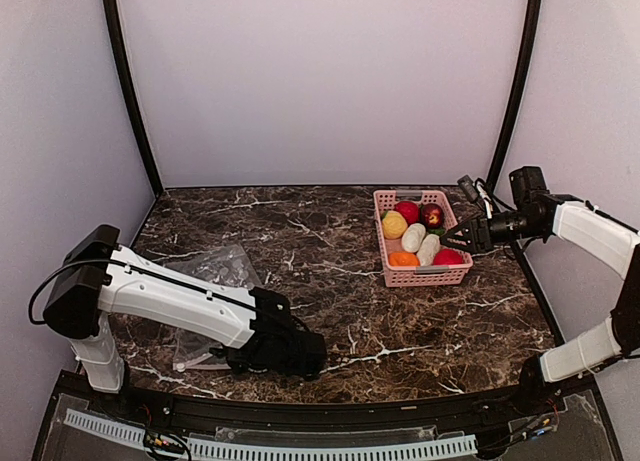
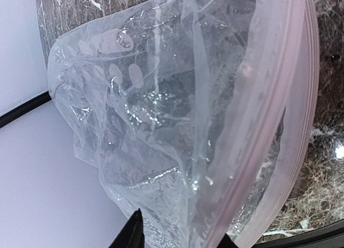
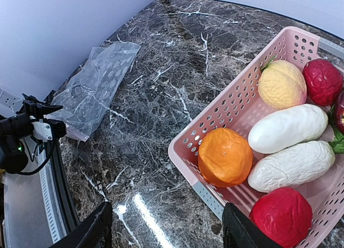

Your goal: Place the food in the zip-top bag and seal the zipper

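The clear zip top bag (image 1: 215, 269) lies on the left of the table, partly hidden by the left arm in the top view. In the left wrist view the bag (image 2: 145, 97) fills most of the picture, its pink zipper band (image 2: 269, 113) parted into two curved edges at the mouth. My left gripper is open at the bag's mouth corner, plastic showing between its fingertips. The right gripper stands open and empty at the pink basket's (image 3: 207, 135) near side. Inside sit an orange (image 3: 224, 156), two white foods (image 3: 287, 128) and a red one (image 3: 282, 215).
A yellow fruit (image 1: 394, 224), a red fruit (image 1: 407, 211) and a dark red one (image 1: 431, 215) sit at the basket's back. The marble table (image 1: 320, 301) is clear between bag and basket. Walls close off the left, back and right sides.
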